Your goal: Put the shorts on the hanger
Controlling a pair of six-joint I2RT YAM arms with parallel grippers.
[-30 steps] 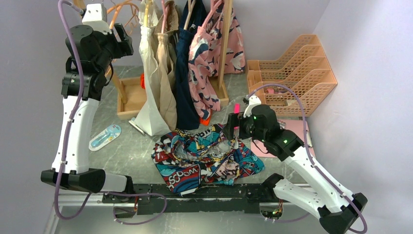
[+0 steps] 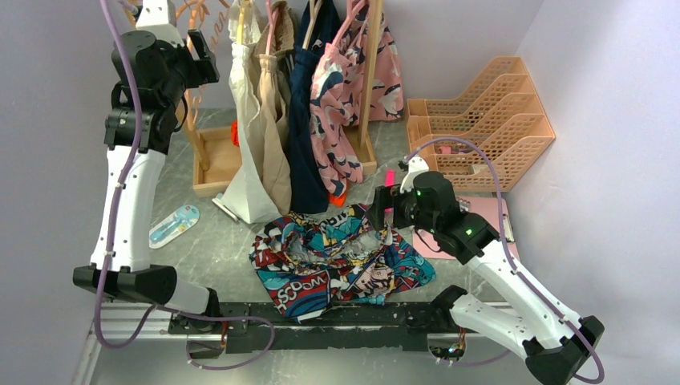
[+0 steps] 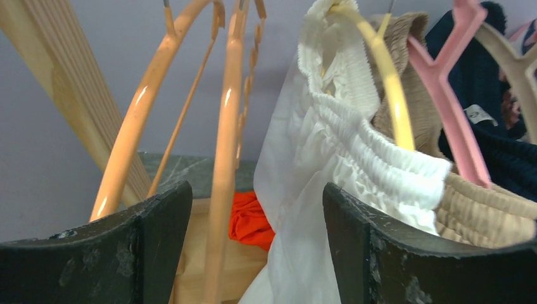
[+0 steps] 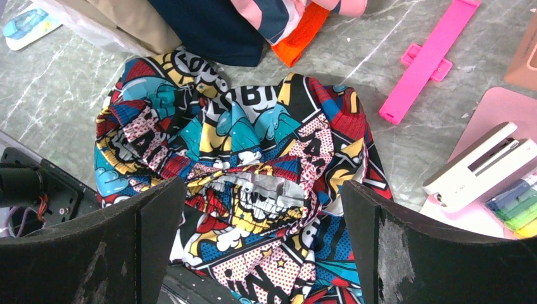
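Observation:
Colourful comic-print shorts (image 2: 309, 293) lie crumpled on the table near its front edge, their waist opening facing up. At the rack's left end hangs an orange hanger (image 3: 223, 164); in the left wrist view one bar of it passes between the spread fingers of my left gripper. That gripper is open, and no contact with the bar shows. My right gripper is open above the shorts (image 4: 266, 133), with no cloth gripped. In the top view the hanger is partly hidden by the left arm.
White trousers (image 3: 304, 158) hang just right of the orange hanger, then beige, navy and pink-print garments (image 2: 333, 104). A wooden rack post (image 2: 371, 64) stands at right. A peach organiser (image 2: 473, 120) occupies the back right. A blue-white packet (image 2: 174, 226) lies at left.
The left arm moved slightly right and back. The right arm and the shorts have not moved.

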